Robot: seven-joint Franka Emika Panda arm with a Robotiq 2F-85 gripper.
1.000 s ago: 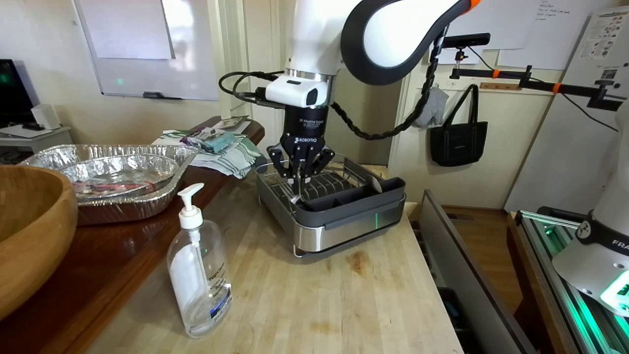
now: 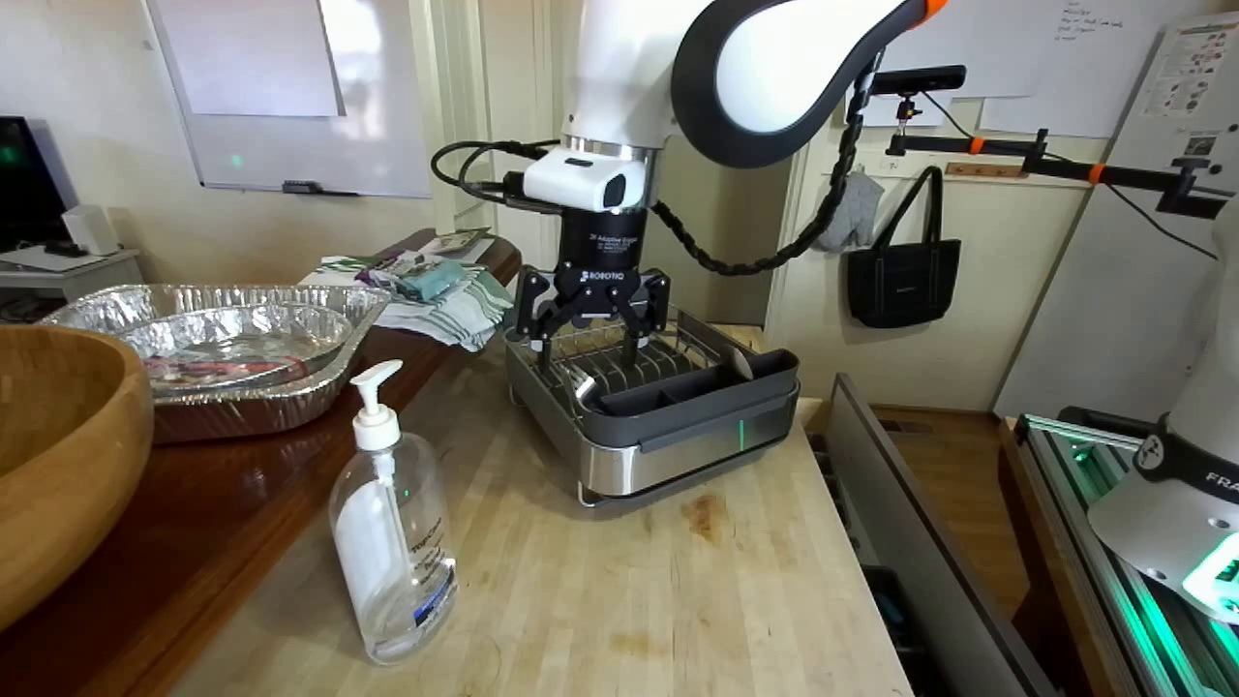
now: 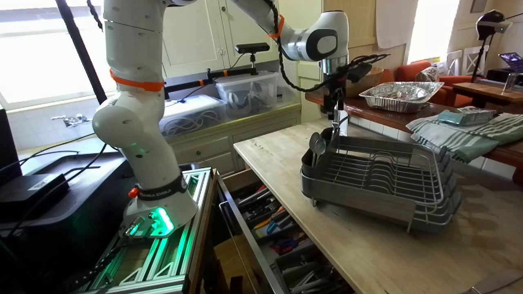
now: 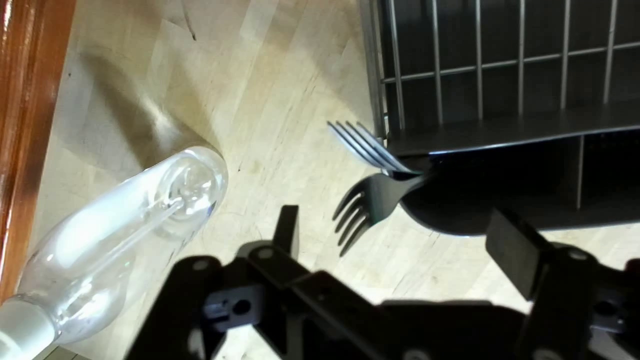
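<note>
Two metal forks (image 4: 379,198) stand in the left end of the dark cutlery holder (image 4: 498,228), their tines up and leaning out past its rim in the wrist view. My gripper is open above them, one finger on each side and empty space between the pads. From the first exterior side, the gripper (image 2: 587,352) hangs over the holder's near-left end, with fork heads (image 2: 577,381) just below and between its fingers. The holder is attached to the dish rack (image 2: 685,447), whose wire bed is empty of dishes.
A clear pump bottle (image 2: 395,546) stands left of the rack. Spoons (image 3: 317,145) rest in the holder's other end. An open drawer (image 3: 289,245) with utensils lies beside the counter (image 2: 697,604), which is bare at the front.
The fingers were close together over the forks a second ago; now they are spread wide. The arm and rack look unmoved.
</note>
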